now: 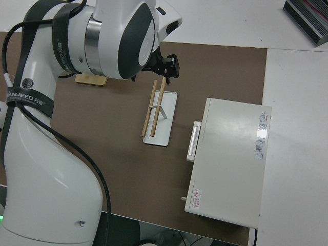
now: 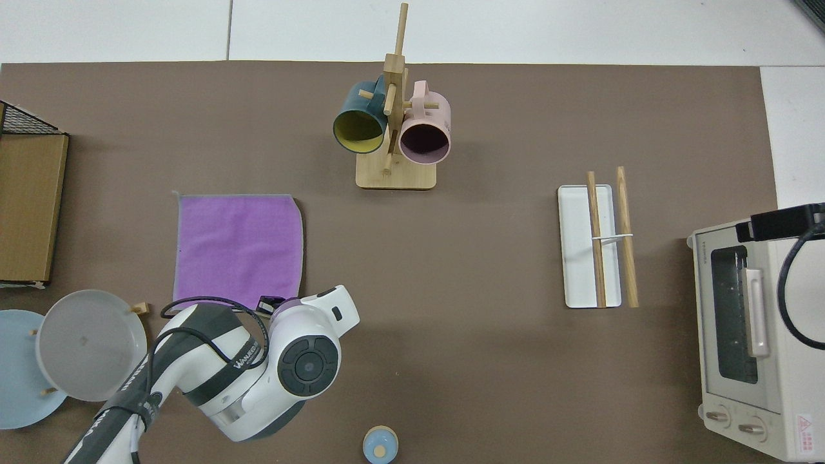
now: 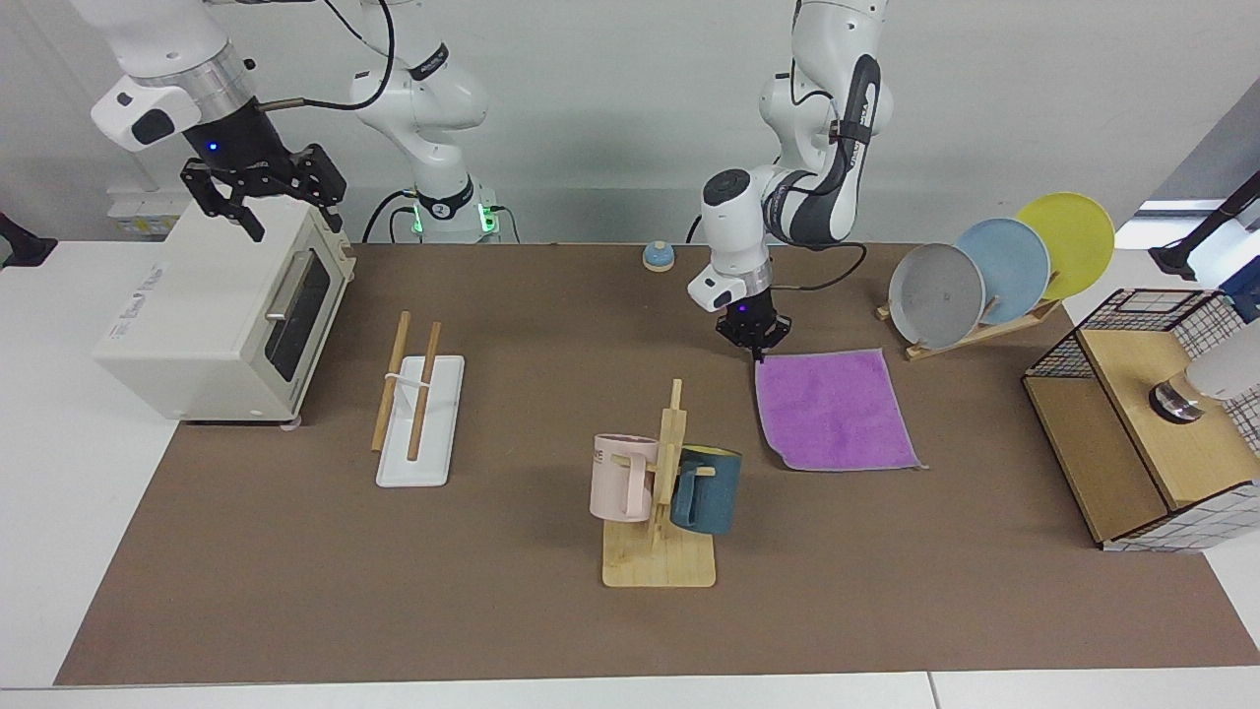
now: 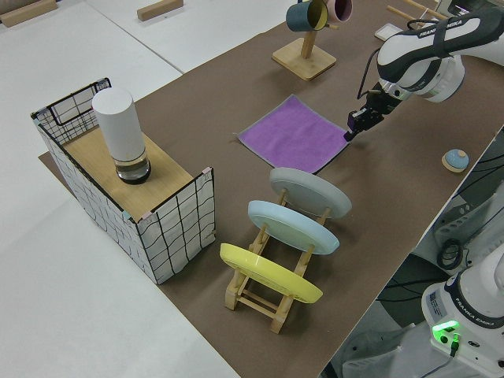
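Note:
A purple cloth (image 3: pixel 839 412) lies on the brown mat, with one arm's black gripper (image 3: pixel 753 333) low at its near corner on the oven side, away from the plate rack; the top view mostly hides that gripper under the arm. The other gripper (image 3: pixel 266 195) is raised above the white toaster oven (image 3: pixel 189 331), apparently empty, its fingers hard to read. Two mugs, pink (image 3: pixel 614 479) and teal (image 3: pixel 709 496), hang on a wooden tree (image 3: pixel 656 567).
A rack holds grey (image 3: pixel 935 295), blue (image 3: pixel 1004 266) and yellow (image 3: pixel 1075 230) plates beside a wire-sided wooden shelf (image 3: pixel 1110 473). A white board with two wooden sticks (image 2: pixel 576 247) and a small blue round object (image 2: pixel 379 444) lie on the mat. The mat's middle is clear.

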